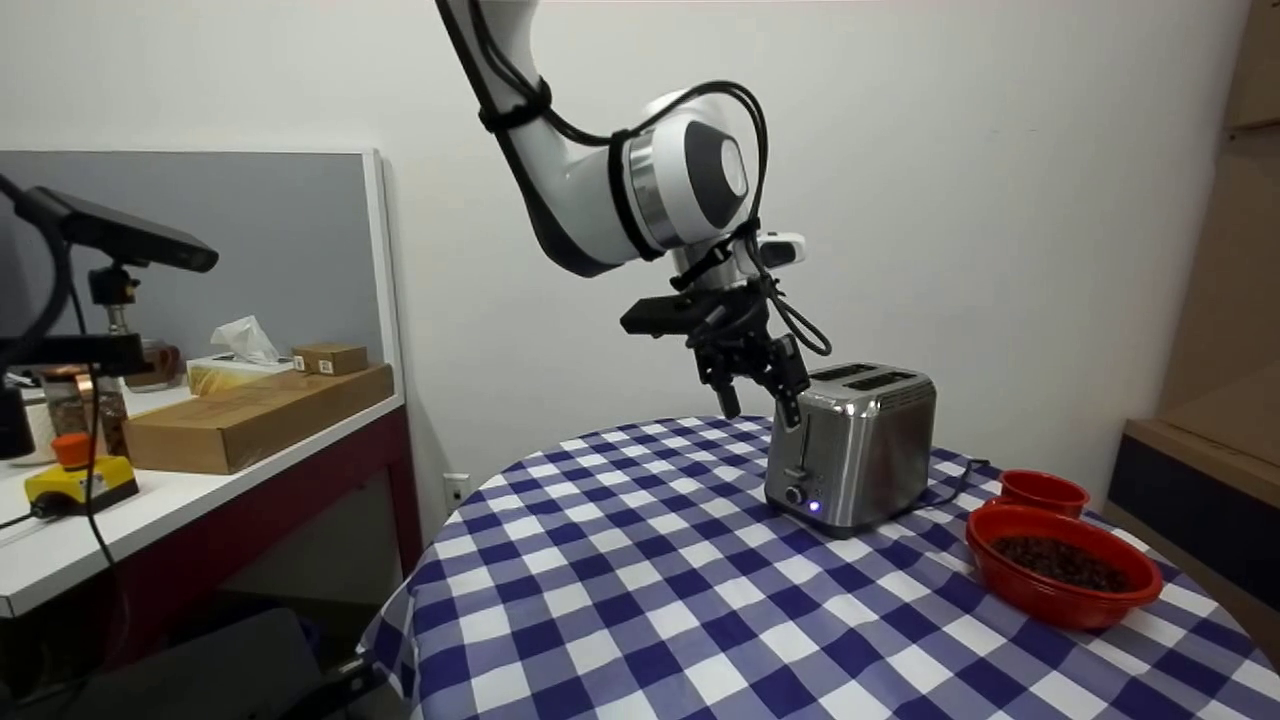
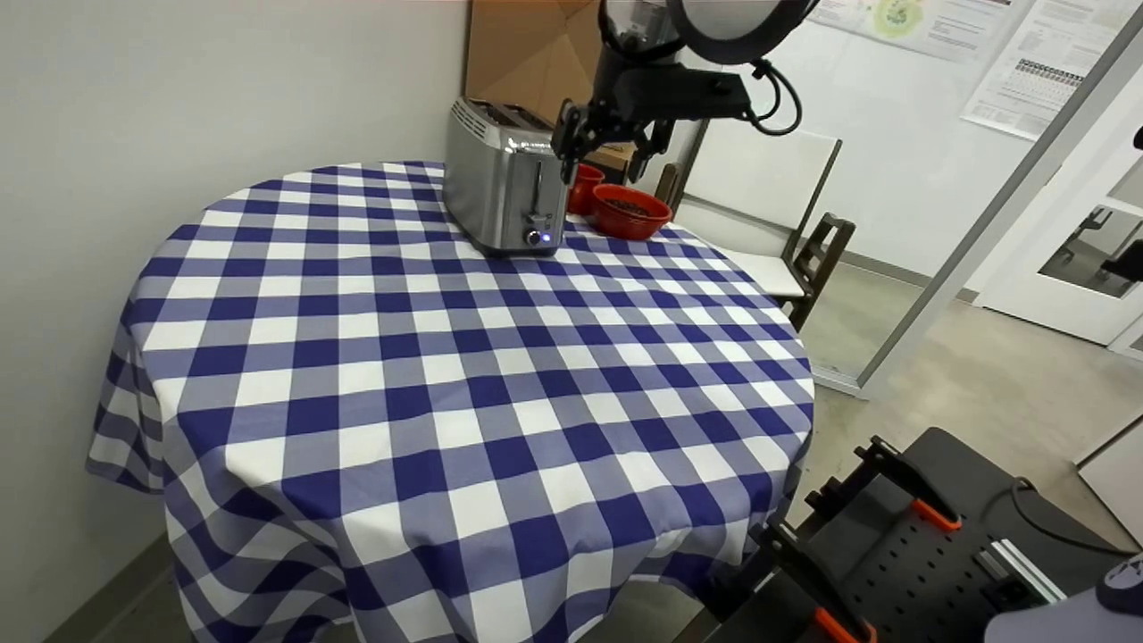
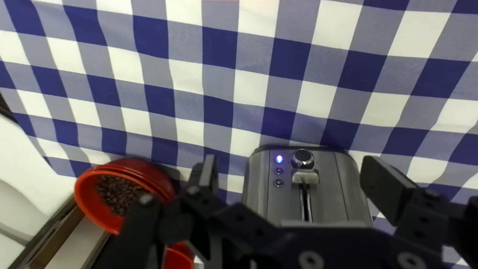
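A silver toaster (image 1: 852,450) stands upright on the checked cloth, with a blue light lit on its front. Its lever (image 3: 305,176) sits low in the slot, close to the round knob (image 3: 303,158). My gripper (image 1: 758,406) hangs at the toaster's upper front, pointing down. From the wrist view, its fingers (image 3: 207,172) are spread wide, one at either side of the toaster's width, and nothing shows between them as held. Exterior view 2 also has the gripper (image 2: 602,170) open, partly in front of the toaster's top corner. Contact with the toaster cannot be made out.
Beyond the toaster is a red bowl (image 1: 1065,606) of dark beans, beside a smaller red cup (image 1: 1044,488). A power cord (image 1: 960,486) runs from the toaster's rear. The checked tablecloth (image 2: 429,354) is bare in front. A wall stands behind the table.
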